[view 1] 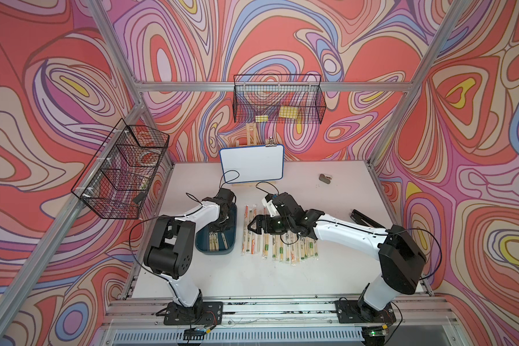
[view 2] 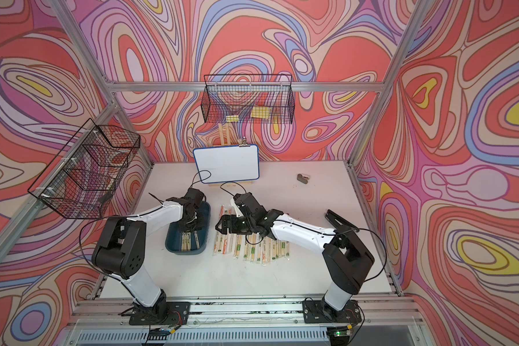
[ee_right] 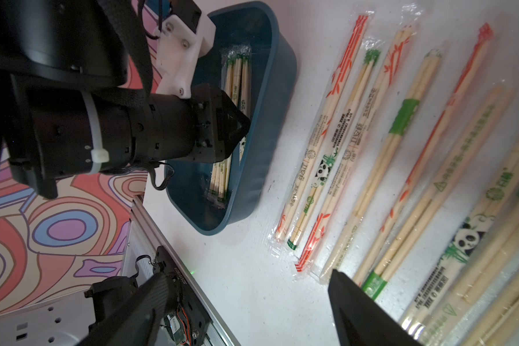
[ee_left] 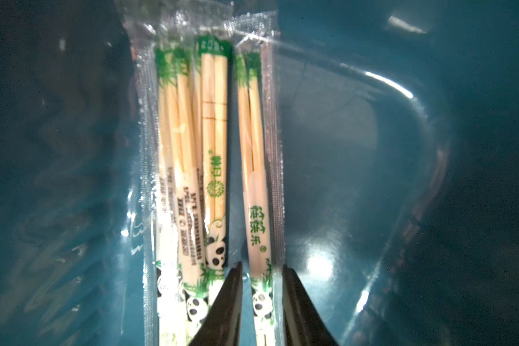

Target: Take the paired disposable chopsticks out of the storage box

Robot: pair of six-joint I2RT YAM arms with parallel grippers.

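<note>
The dark blue storage box (view 1: 231, 230) stands at the left of the table, holding several wrapped chopstick pairs. In the left wrist view a separate pair (ee_left: 256, 219) lies at the right of a close bunch (ee_left: 190, 219). My left gripper is down over the box, its fingertips open on either side of that right-hand pair. My right gripper (view 1: 258, 226) hangs open over the chopsticks on the table, right of the box, with nothing between its fingers.
Many wrapped chopsticks (ee_right: 323, 155) lie in a row right of the box. A whiteboard (view 1: 251, 163) stands behind. A small grey object (view 1: 325, 178) is at the back right. The front of the table is clear.
</note>
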